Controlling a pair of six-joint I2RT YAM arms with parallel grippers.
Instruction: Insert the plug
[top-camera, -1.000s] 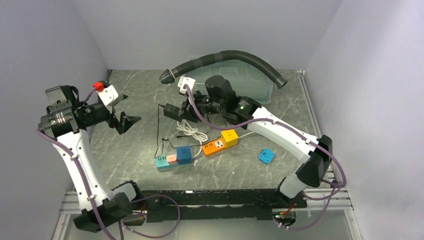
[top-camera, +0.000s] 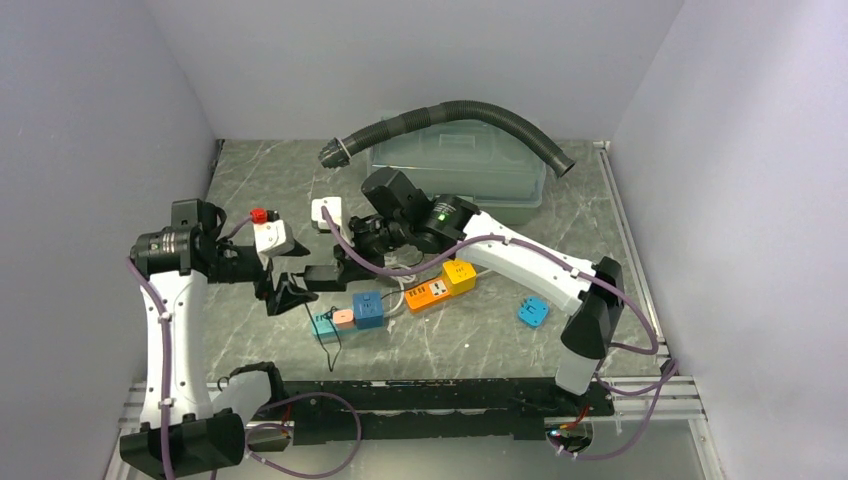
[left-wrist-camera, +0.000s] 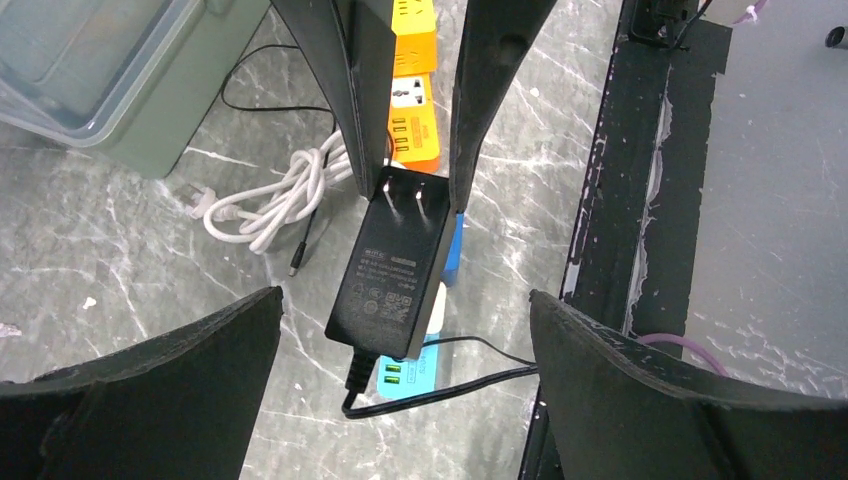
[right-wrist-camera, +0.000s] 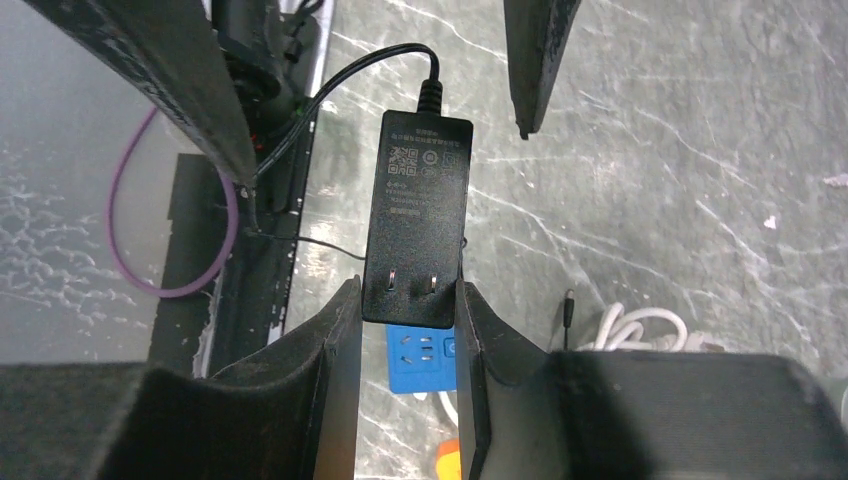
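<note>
A black power adapter (top-camera: 323, 279) hangs above the table, label and two prongs facing the viewer in both wrist views. My right gripper grips its prong end, one finger against each side. At the other end, where the cord (right-wrist-camera: 428, 98) comes out, my left gripper stands open. Its fingers (left-wrist-camera: 190, 370) flank the adapter with a clear gap on both sides. Below lie a teal power strip (left-wrist-camera: 408, 372), a blue cube socket (right-wrist-camera: 420, 358), an orange strip (top-camera: 427, 294) and a yellow cube socket (top-camera: 459, 277).
A coiled white cable (left-wrist-camera: 290, 195) lies beside the sockets. At the back stands a lidded box (top-camera: 455, 170) with a black hose (top-camera: 450, 110) above it. A small blue piece (top-camera: 533, 312) lies alone to the right. The adapter's cord trails down near the teal strip.
The right gripper has carried the adapter left and toward the front, and its cord has shifted. My left gripper has moved right and forward, up to the adapter's cord end. Sockets have not moved.
</note>
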